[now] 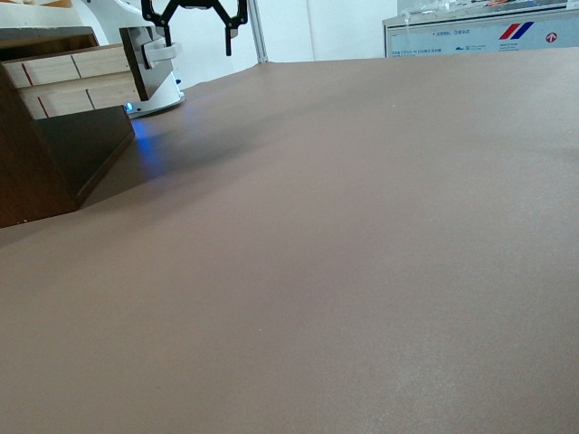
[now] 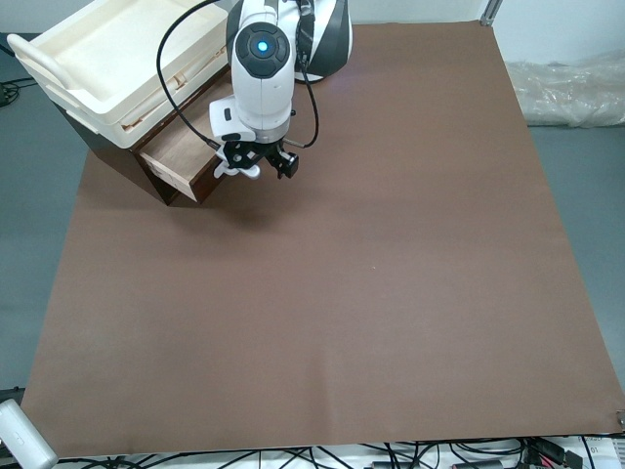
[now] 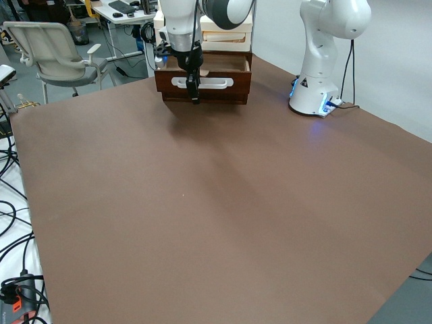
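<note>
A dark wooden cabinet (image 1: 36, 172) stands at the table's edge, its drawer (image 2: 176, 156) pulled out and showing pale wood inside, with a white handle (image 3: 219, 83) on its front. My black gripper (image 1: 197, 32) hangs just in front of and above the drawer front, near the handle. In the top view its two fingers are spread apart with nothing visible between them. In the camera left view the wrist partly hides the handle. The drawer's inside appears empty where it can be seen.
White trays (image 2: 107, 59) sit on the cabinet. My own white arm (image 3: 317, 67) stands beside it. The brown table (image 2: 332, 313) is otherwise bare, with cables along its near edge in the camera left view.
</note>
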